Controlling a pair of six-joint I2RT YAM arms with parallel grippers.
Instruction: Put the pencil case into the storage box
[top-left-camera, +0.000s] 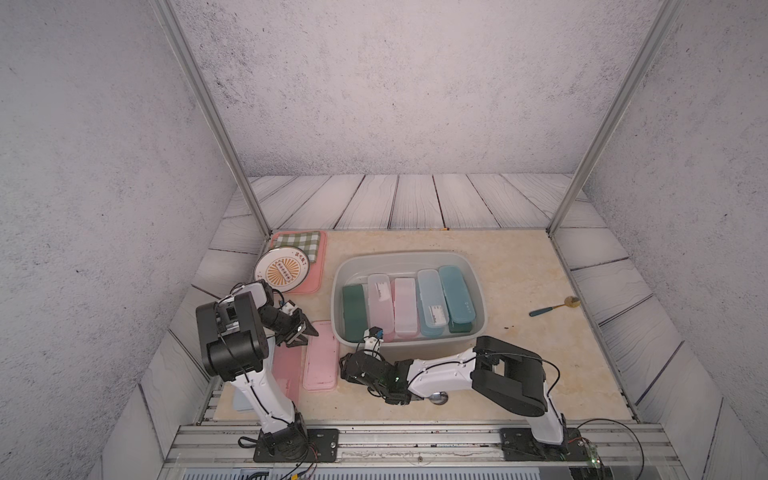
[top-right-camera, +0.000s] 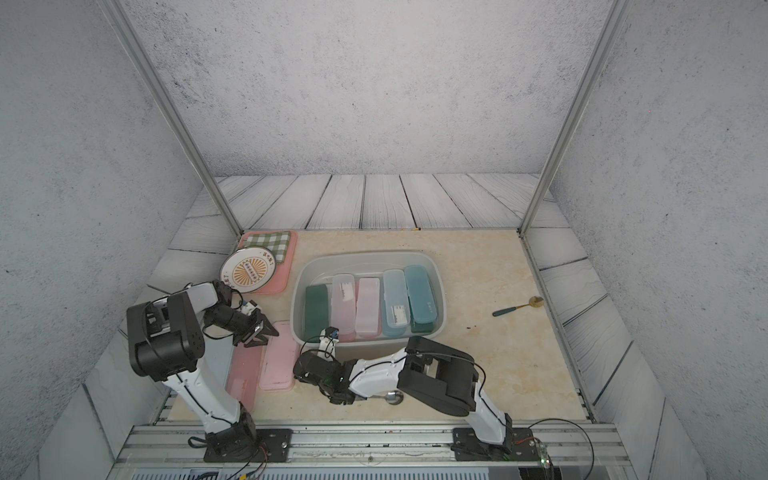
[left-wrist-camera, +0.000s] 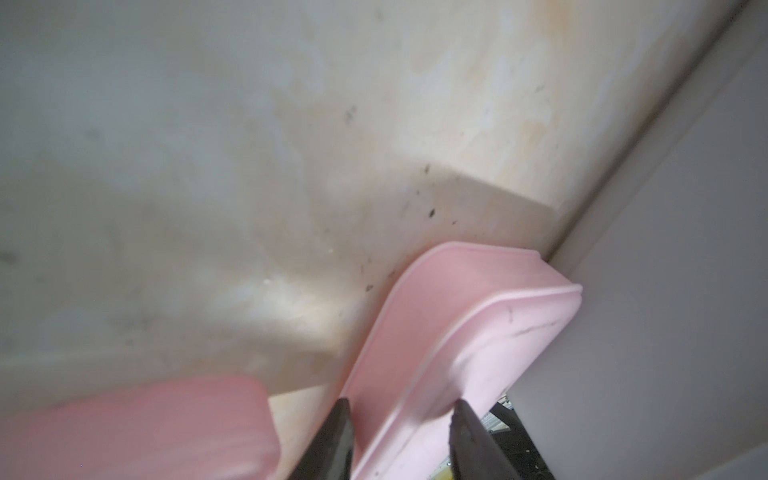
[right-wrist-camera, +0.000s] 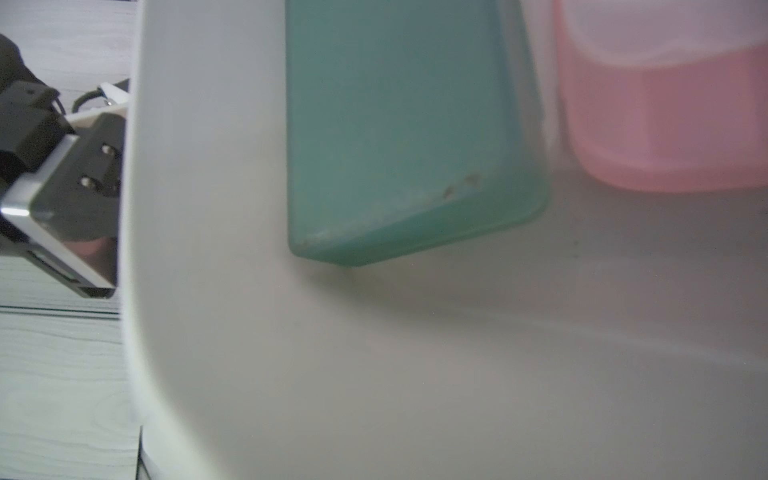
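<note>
A pink pencil case (top-left-camera: 321, 357) lies left of the grey-white storage box (top-left-camera: 408, 258), its long side running front to back. My left gripper is shut on this pink case (left-wrist-camera: 452, 316), with one dark finger on either side of it. The case's far end is close against the box's outer wall in the left wrist view. Inside the box, several cases stand in a row, with a green one (right-wrist-camera: 400, 120) at the left end. My right gripper (top-left-camera: 352, 369) hangs by the box's front left corner; its fingers are hidden in every view.
Another pink case (top-left-camera: 286, 369) is on the table left of the held one. A plate (top-left-camera: 281, 269) and a checked cloth (top-left-camera: 297, 243) sit at the back left. Far right lies a brush-like tool (top-left-camera: 553, 307) on open table. A round metal piece (top-left-camera: 437, 397) shows under the right arm.
</note>
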